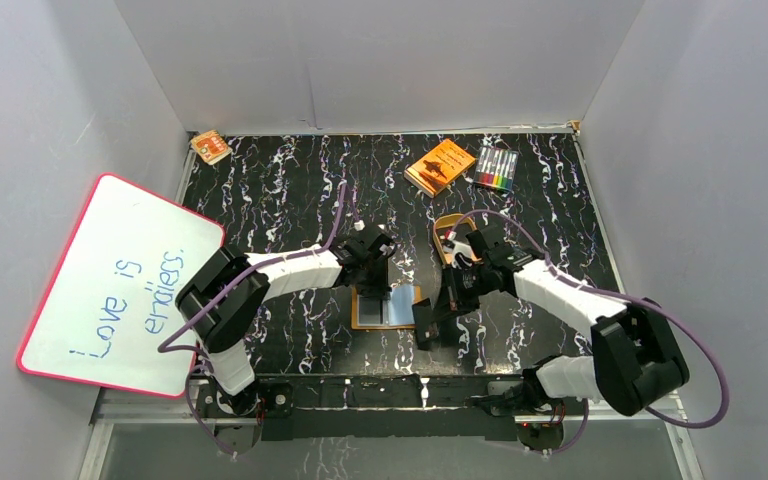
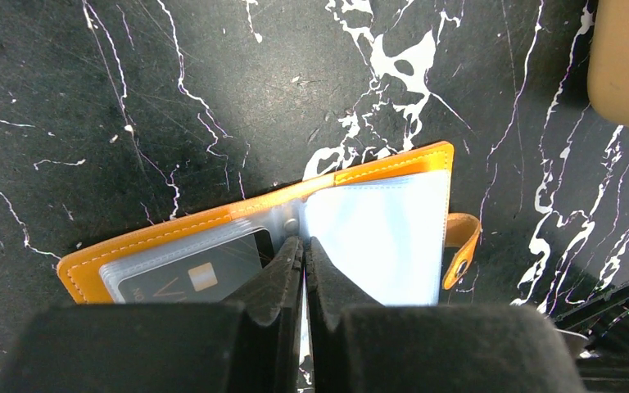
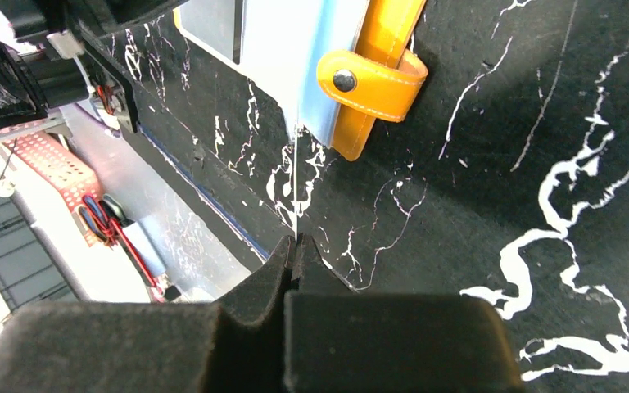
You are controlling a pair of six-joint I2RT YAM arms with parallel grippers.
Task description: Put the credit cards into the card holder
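Note:
The orange card holder (image 1: 368, 327) lies open on the dark table, with clear pockets inside. A dark card with a gold chip (image 2: 203, 277) sits in its left pocket. My left gripper is shut at the pocket edges near the fold; whether sleeve film is pinched between its fingertips cannot be made out. To the holder's right, my right gripper (image 1: 447, 303) is shut on a black card (image 1: 424, 328). From the right wrist view, this card (image 3: 296, 180) appears edge-on as a thin line, pointing toward the holder's strap side (image 3: 373, 86).
A tan tray (image 1: 441, 225) stands just behind the right gripper. At the back are an orange book (image 1: 440, 165) and a pack of markers (image 1: 496, 169). A whiteboard (image 1: 120, 285) leans on the left. Bare table lies behind the left arm.

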